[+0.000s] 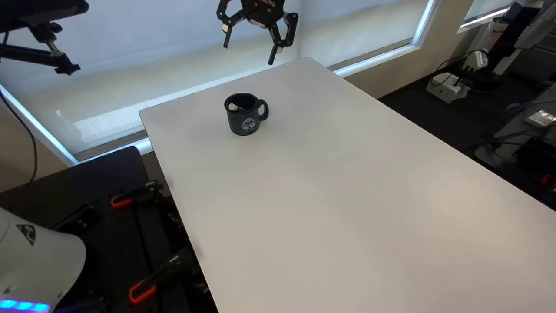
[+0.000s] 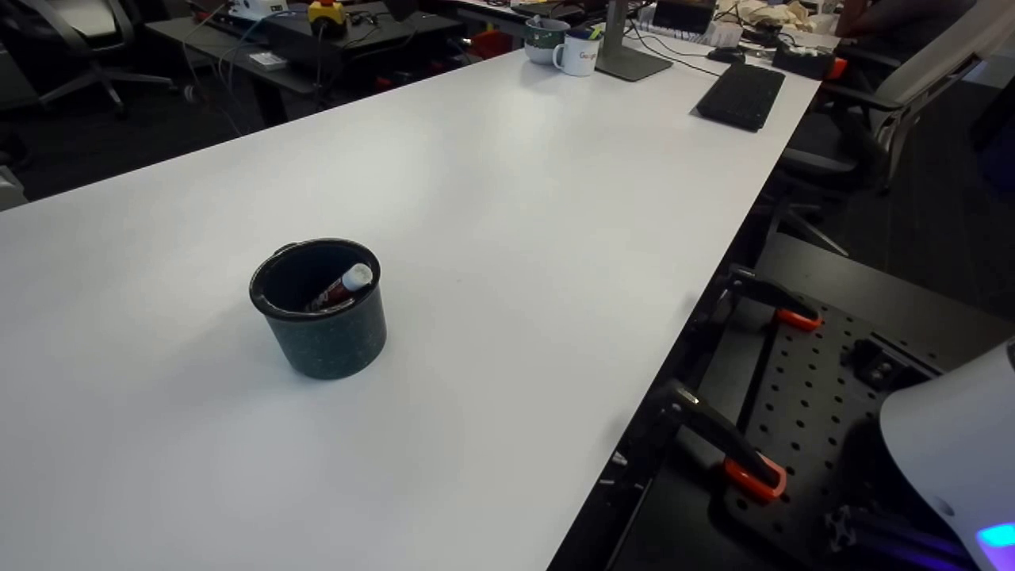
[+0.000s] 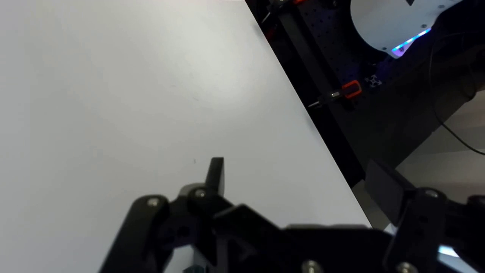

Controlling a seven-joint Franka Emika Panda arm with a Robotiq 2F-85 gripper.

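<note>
A dark green mug (image 1: 243,121) stands upright near the far left corner of the white table, its handle to the right. Inside it leans a marker (image 2: 339,289) with a white end, seen best in the second exterior view. High above the table's far edge, up and to the right of the mug, my gripper (image 1: 249,54) is open with nothing between its fingers. The wrist view shows my gripper with its two fingers wide apart. At the bottom of that view, a bit of a dark thing peeks out behind the gripper's linkage, too hidden to identify.
Most of the white table (image 1: 333,208) is bare. Clamps with orange handles (image 1: 143,292) sit along the robot's mounting board. A white mug (image 2: 577,55), a monitor stand and a keyboard (image 2: 742,95) occupy the table's other end. A window blind lies behind the gripper.
</note>
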